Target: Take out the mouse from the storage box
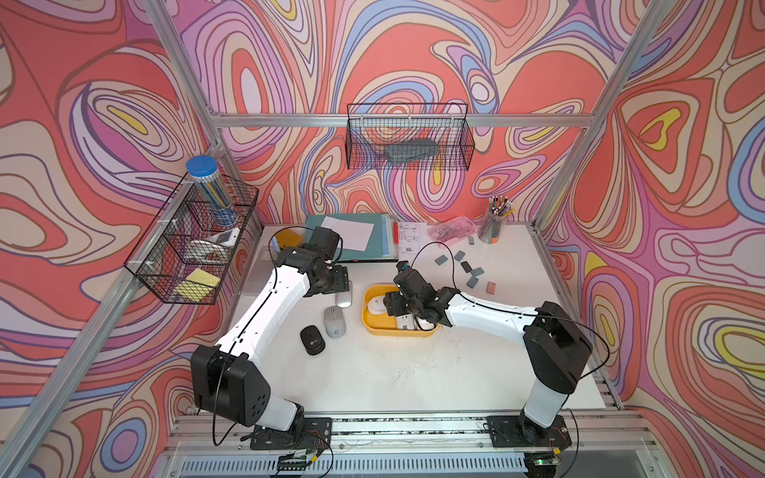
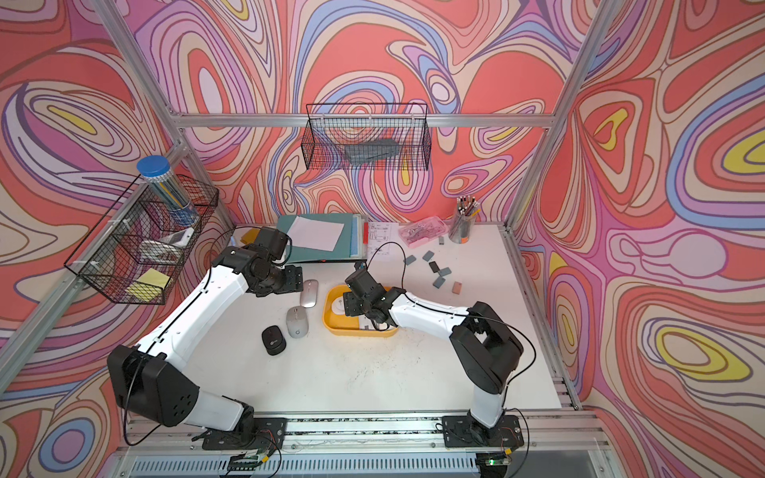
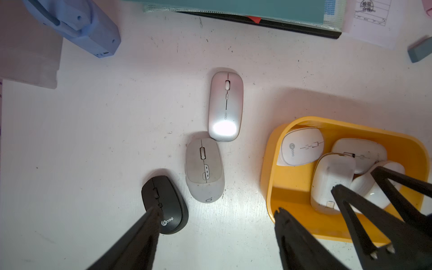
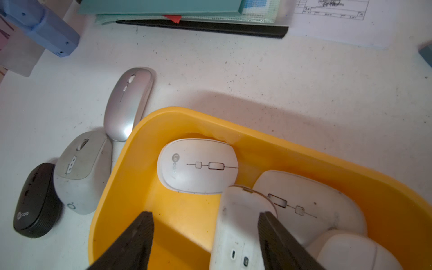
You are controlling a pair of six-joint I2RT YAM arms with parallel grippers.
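The yellow storage box (image 3: 288,184) holds several white mice. One white mouse (image 4: 198,166) lies at its left end; another (image 4: 243,225), a third (image 4: 310,202) and a rounded one (image 4: 355,252) crowd its right part. My right gripper hangs over the box with its fingers apart and nothing held; one finger covers part of the middle mouse. Outside, left of the box, lie a silver mouse (image 3: 226,105), a grey mouse (image 3: 205,171) and a black mouse (image 3: 165,204). My left gripper, open and empty, is above the table near these.
Green folders (image 1: 358,231) with a white sheet lie at the back. Small grey blocks (image 1: 470,271), a pink case (image 1: 452,231) and a pen holder (image 1: 491,228) stand back right. The front of the table is clear.
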